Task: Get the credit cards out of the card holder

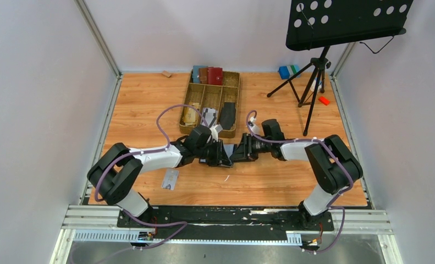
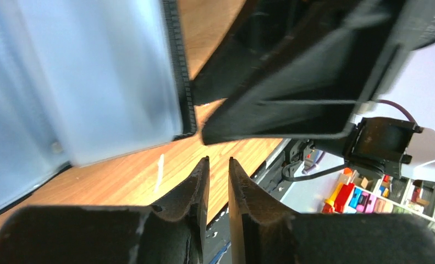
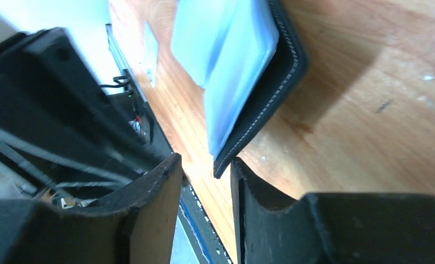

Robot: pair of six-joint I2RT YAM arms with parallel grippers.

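Note:
The card holder, with light blue translucent sleeves (image 2: 110, 71) and a black stitched cover (image 3: 270, 93), lies between the two grippers low over the table. My left gripper hangs over its near edge, part open, fingertips close together with nothing visible between them. My right gripper is shut on the holder's black edge at a corner. In the top view both wrists mostly hide the holder. A pale card (image 1: 170, 179) lies on the table at the left.
Behind the arms stands a wooden divided box (image 1: 211, 91) with wallets and cards. A black music stand (image 1: 319, 63) is at the back right, beside a red block (image 1: 324, 100). The front of the table is mostly clear.

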